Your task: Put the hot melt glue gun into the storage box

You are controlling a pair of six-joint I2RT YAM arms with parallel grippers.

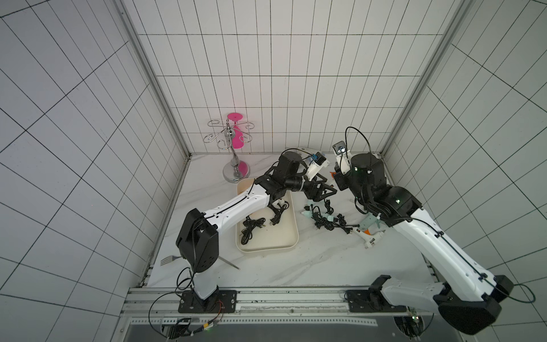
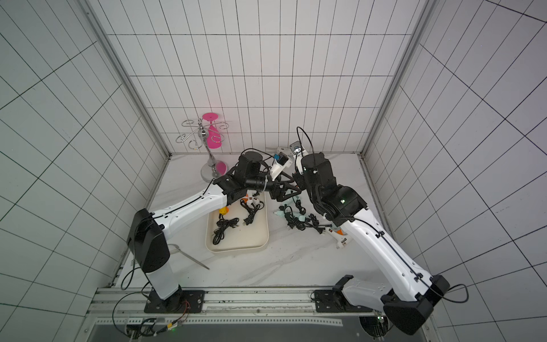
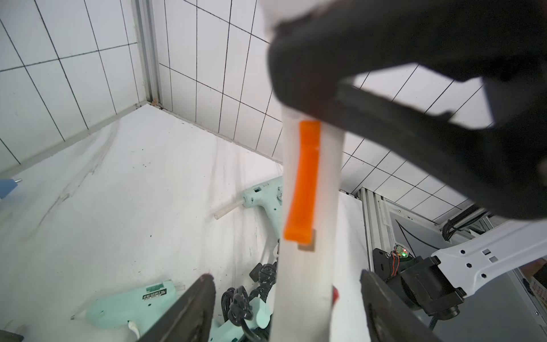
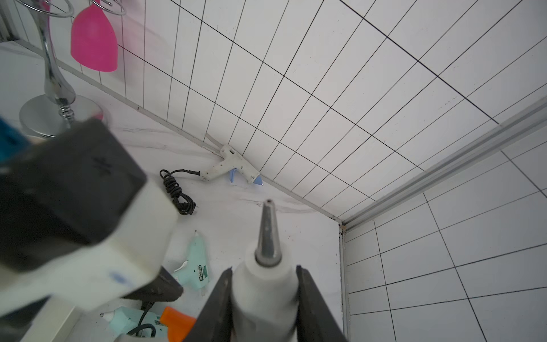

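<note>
A white glue gun with a metal nozzle (image 4: 265, 307) is gripped in my right gripper, which is shut on it above the table. In the left wrist view, this gun's pale body (image 3: 307, 279) and orange trigger (image 3: 303, 182) stand upright in front of my left gripper. The left fingers are open, one finger on either side of the body; whether they touch cannot be told. In the top left view the two grippers meet right of the cream storage box (image 1: 267, 249), which holds black-corded glue guns, partly hidden by my left arm.
Mint glue guns (image 3: 265, 196) and tangled black cords (image 1: 327, 222) lie right of the box. Another white gun (image 4: 230, 165) rests by the back wall. A metal stand with a pink goblet (image 1: 236, 134) rises at back left. Front table area is mostly clear.
</note>
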